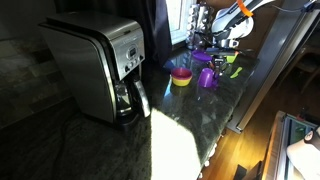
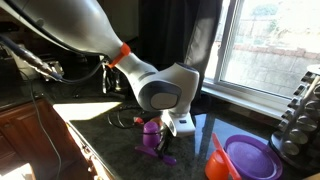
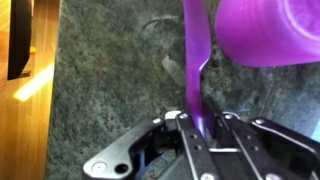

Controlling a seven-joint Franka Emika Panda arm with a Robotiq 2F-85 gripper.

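A long purple utensil (image 3: 196, 45) runs up from between the fingers of my gripper, which is shut on it. In the wrist view a purple cup (image 3: 270, 30) lies at the upper right, close beside the utensil. The same purple cup (image 1: 207, 77) stands on the dark counter in exterior view 1, with the gripper just behind it, small and hard to make out. From the other side, the purple cup (image 2: 152, 133) is partly covered by the arm, and the purple utensil (image 2: 155, 153) shows low beside it.
A coffee maker (image 1: 100, 65) fills the near left of the counter. A stacked red and yellow bowl (image 1: 181, 76) sits before the cup. The purple plate (image 2: 252, 158) and a red item (image 2: 218, 160) lie near the window. The counter edge (image 3: 55, 85) drops to wooden flooring.
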